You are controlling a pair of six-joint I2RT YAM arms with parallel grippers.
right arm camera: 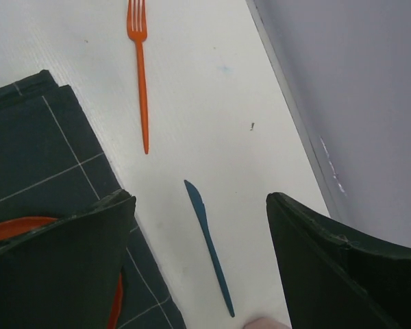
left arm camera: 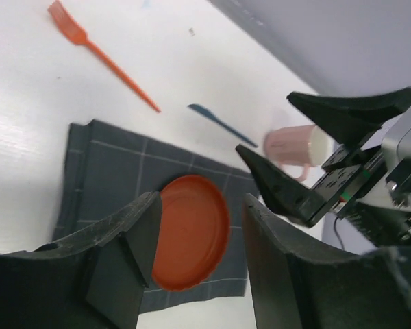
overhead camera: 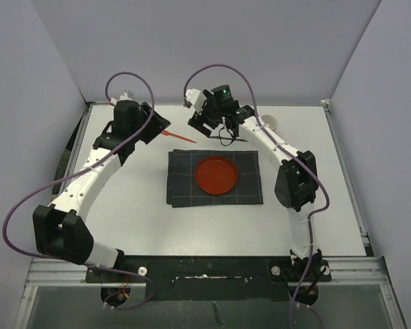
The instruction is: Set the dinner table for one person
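A red plate [overhead camera: 216, 174] lies on the dark grid placemat [overhead camera: 182, 192]. An orange fork [left arm camera: 109, 65] rests above the placemat's upper left, and a dark blue knife [right arm camera: 209, 243] to the fork's right, beside the mat. My left gripper [overhead camera: 155, 128] is open, raised near the fork's left end; in its wrist view nothing sits between the fingers. My right gripper [overhead camera: 204, 120] is raised above the area between fork and knife, fingers apart and empty, as the left wrist view also shows.
A pale pink mug [left arm camera: 294, 144] stands at the back right, partly behind the right arm in the top view. The front and right of the table are clear. Walls border the table.
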